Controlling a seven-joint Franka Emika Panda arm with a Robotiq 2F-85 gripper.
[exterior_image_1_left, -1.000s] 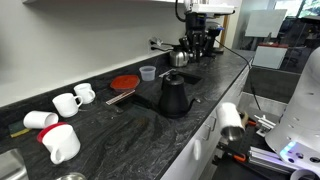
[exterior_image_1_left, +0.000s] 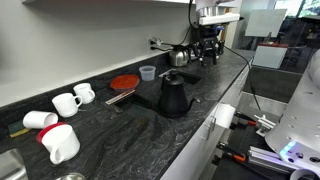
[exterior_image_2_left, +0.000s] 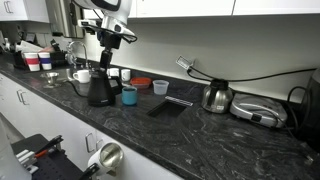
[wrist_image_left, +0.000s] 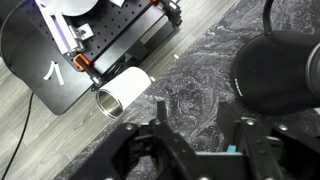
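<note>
My gripper (exterior_image_1_left: 207, 60) hangs open above the counter, with no object between its fingers in the wrist view. A black gooseneck kettle (exterior_image_1_left: 173, 96) stands on the dark counter (exterior_image_1_left: 125, 140); the wrist view shows the kettle (wrist_image_left: 275, 72) to the right of the fingertips. A pale cylindrical cup (wrist_image_left: 125, 88) lies tilted at the gap between the counter edge and the robot's table. In exterior view 2 this cup (exterior_image_2_left: 106, 157) is in front of the counter, its mouth showing. What supports it is unclear.
A blue cup (exterior_image_2_left: 129, 96) stands beside the kettle. White mugs (exterior_image_1_left: 66, 104), a red plate (exterior_image_1_left: 125, 82) and a clear tub (exterior_image_1_left: 148, 73) are farther along. A steel kettle (exterior_image_2_left: 216, 96) and toaster (exterior_image_2_left: 255, 108) stand at the back. The front counter is mostly clear.
In exterior view 1 my gripper moved right and slightly down over the last second. The pale cup, seen lower near the robot's table a second ago, has shifted.
</note>
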